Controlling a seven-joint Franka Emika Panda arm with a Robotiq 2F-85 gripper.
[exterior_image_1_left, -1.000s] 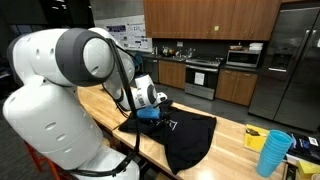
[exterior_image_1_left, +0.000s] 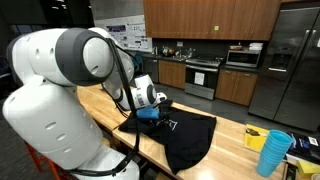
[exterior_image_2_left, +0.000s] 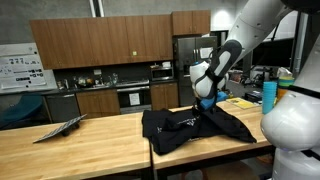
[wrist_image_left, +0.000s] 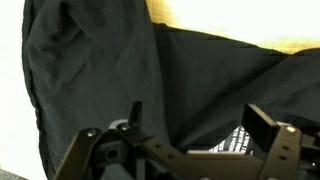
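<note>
A black cloth (exterior_image_1_left: 190, 140) lies spread and creased over the wooden table. Seen from the wrist, the cloth (wrist_image_left: 95, 75) fills most of the view, with a long fold running down its middle and bare wood beyond its upper edge. Just above it is my gripper, open, its dark fingers wide apart with no cloth visibly pinched between them. A patch of white with dark lines (wrist_image_left: 238, 140) shows by the right finger. Exterior view 2 has the gripper over the cloth (exterior_image_2_left: 185, 130) too, though its fingertips are too small to make out there.
Blue cups (exterior_image_1_left: 273, 153) stand at the table's right side, with a yellow item (exterior_image_1_left: 256, 137) behind them. Bare tabletop (exterior_image_2_left: 70, 150) stretches away on the left in exterior view 2. Kitchen cabinets and a fridge are in the background.
</note>
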